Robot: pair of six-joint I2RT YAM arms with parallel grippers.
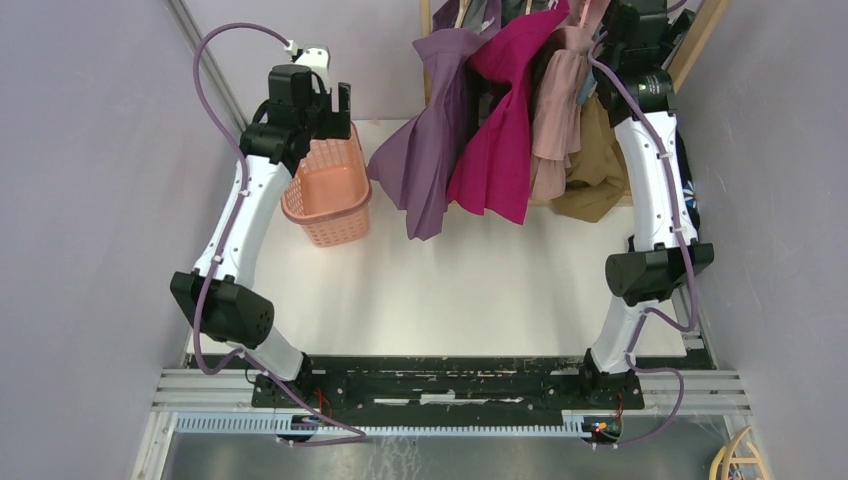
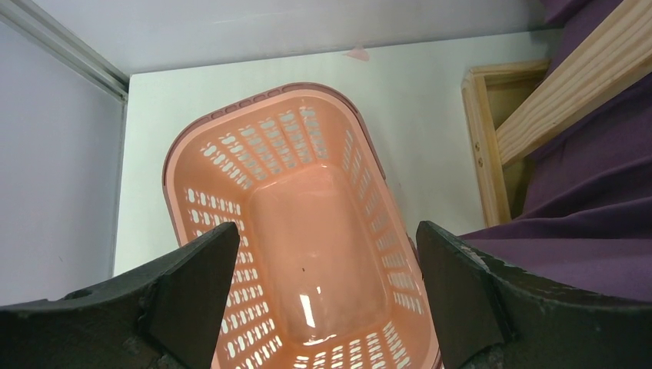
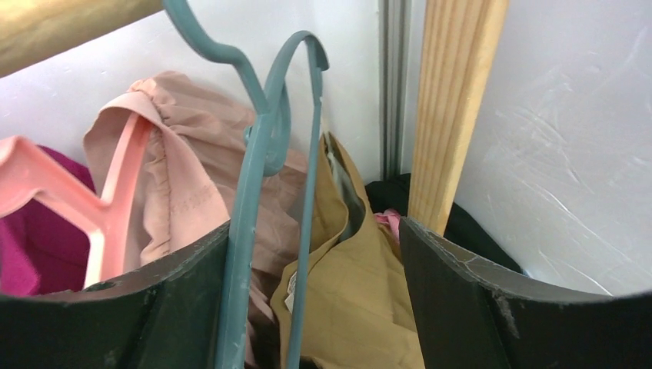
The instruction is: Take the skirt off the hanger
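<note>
Below a wooden rod, a blue-grey hanger [image 3: 244, 200] stands close in the right wrist view, crossing in front of the left finger. My right gripper is open around part of its frame, not closed on it. Behind and below hangs a brown skirt [image 3: 357, 296], its folds partly covered by the hanger; whether it is fixed to this hanger I cannot tell. A pink pleated garment [image 1: 562, 115] hangs to its left. Over an empty orange basket [image 2: 319, 238], my left gripper is open, holding nothing.
Purple [image 1: 430, 130] and magenta [image 1: 505, 110] garments hang left of the pink one. A pink hanger [image 3: 115, 196] sits beside the blue-grey one. To the right rises a wooden post [image 3: 454, 108]. The white table [image 1: 470, 290] is clear in front.
</note>
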